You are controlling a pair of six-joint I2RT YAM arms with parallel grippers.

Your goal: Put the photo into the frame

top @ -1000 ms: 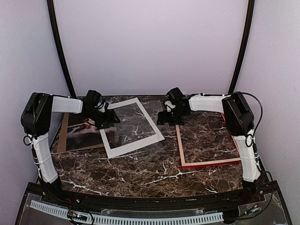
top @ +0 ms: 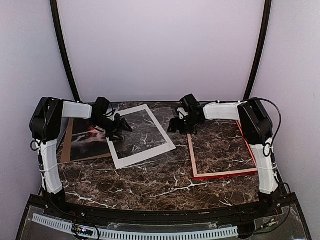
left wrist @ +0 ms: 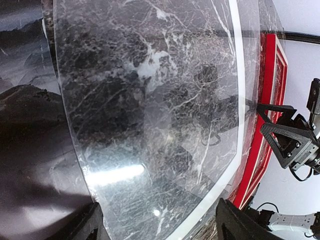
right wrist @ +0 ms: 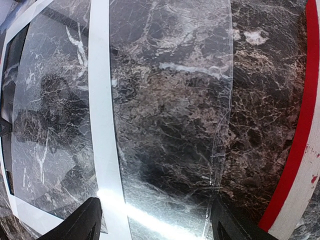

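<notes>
The dark photo lies at the left of the table on a brown backing, partly beneath the white-bordered mat. A clear sheet shows over the mat and extends past its edges. On the right lies the frame, its rim pale wood with red sides. My left gripper is open above the mat's left part, its fingers spread over the sheet. Between mat and frame, my right gripper hovers open over the sheet's right edge, its fingers wide apart. Neither gripper holds anything.
Bare marbled tabletop stretches along the front. A white ruler-like strip runs beyond the dark front rail. The right arm covers the frame's far left corner.
The left gripper has shifted a little to the right over the mat, and its fingers have spread wider. The right arm has barely moved. Photo, mat and frame lie as before.
</notes>
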